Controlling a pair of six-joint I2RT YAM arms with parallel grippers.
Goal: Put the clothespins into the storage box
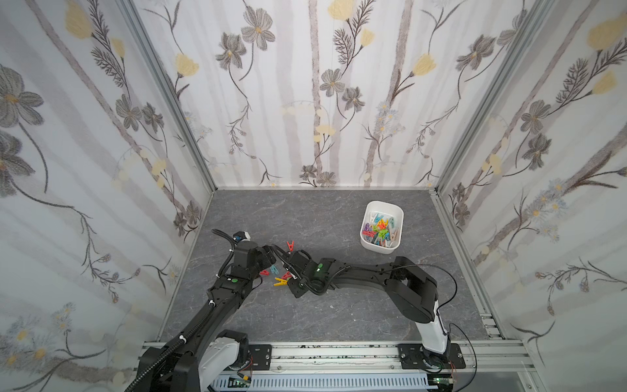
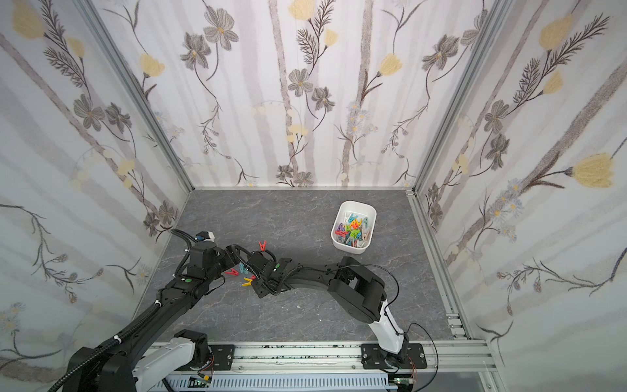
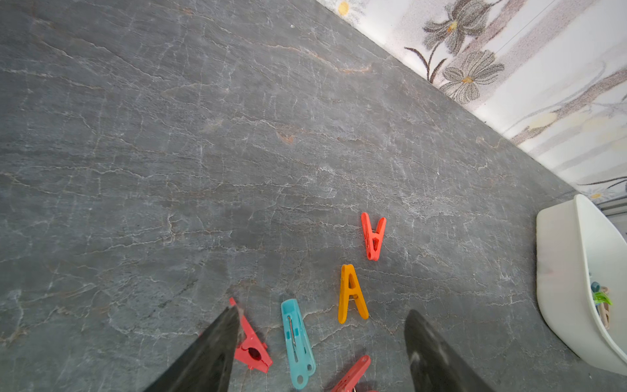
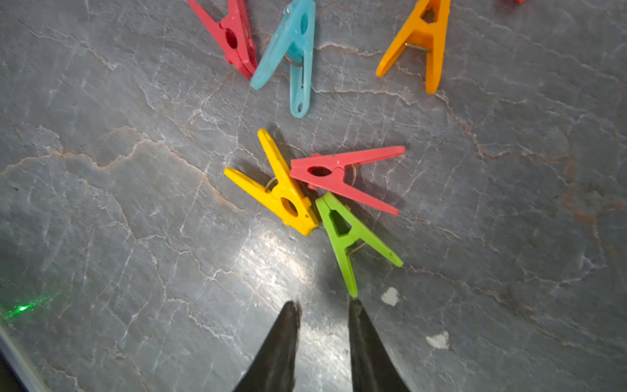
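My left gripper hangs part open above loose clothespins: a red one [image 3: 374, 240], an orange one [image 3: 346, 285], a turquoise one [image 3: 295, 343] and others below. My right gripper is part open, its gap empty, just below a green clothespin [image 4: 343, 232] that touches or lies beside a yellow one [image 4: 287, 209] and a pink one [image 4: 326, 171]. The white storage box [image 1: 382, 245] at the back right holds several coloured clothespins.
The two arms are close together over the pins at centre-left. The grey table [image 1: 339, 215] is otherwise clear at the back and front. Patterned walls enclose it.
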